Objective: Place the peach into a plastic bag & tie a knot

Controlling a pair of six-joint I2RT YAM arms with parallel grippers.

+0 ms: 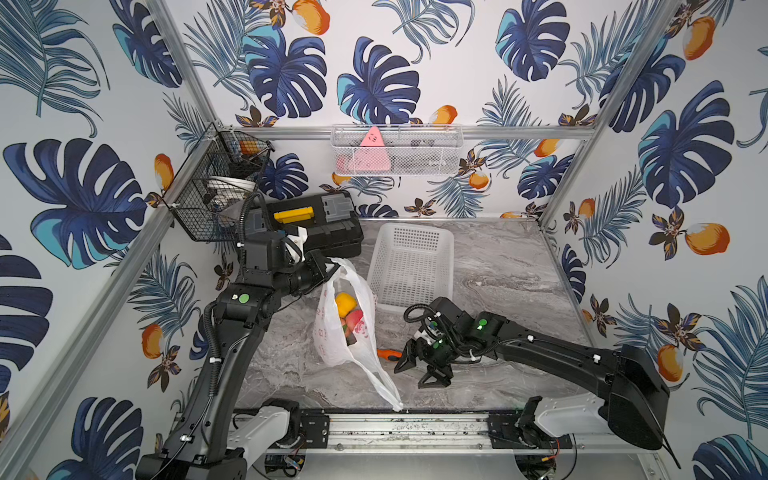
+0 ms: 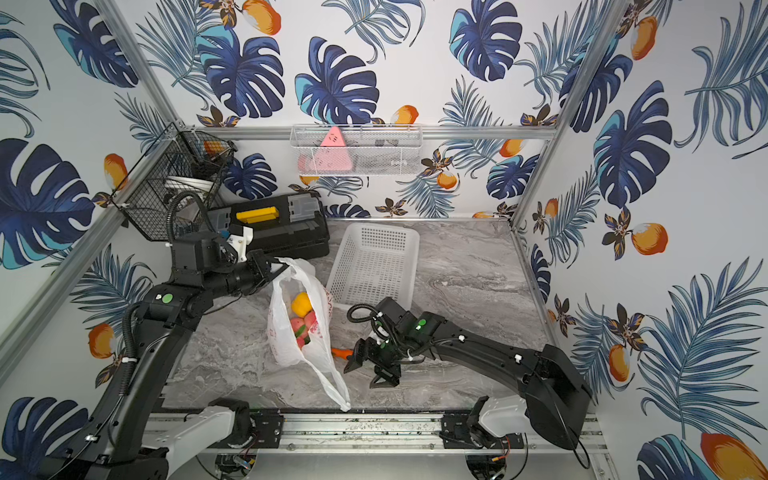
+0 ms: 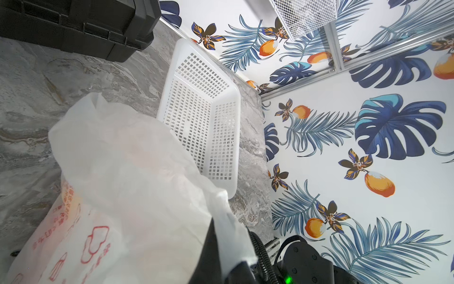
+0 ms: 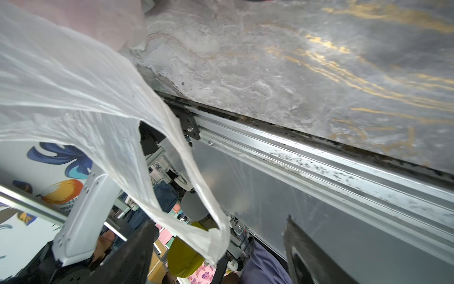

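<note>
A white plastic bag (image 1: 328,336) hangs from my left gripper (image 1: 328,268), which is shut on its upper edge; in the left wrist view the bag (image 3: 132,189) covers much of the fingers. Inside it show a yellow fruit (image 1: 345,303) and pinkish-red fruit (image 1: 355,320); I cannot tell which is the peach. The free handle droops to the front edge of the table. My right gripper (image 2: 363,366) is open beside that handle (image 4: 208,236), which in the right wrist view lies between the fingertips, nearer the left one.
A white basket (image 1: 409,264) stands behind the bag, a black toolbox (image 2: 304,232) at the back left. An orange object (image 1: 389,354) lies on the table (image 1: 496,264) beside the bag. The back right is clear. Wire baskets hang on the walls.
</note>
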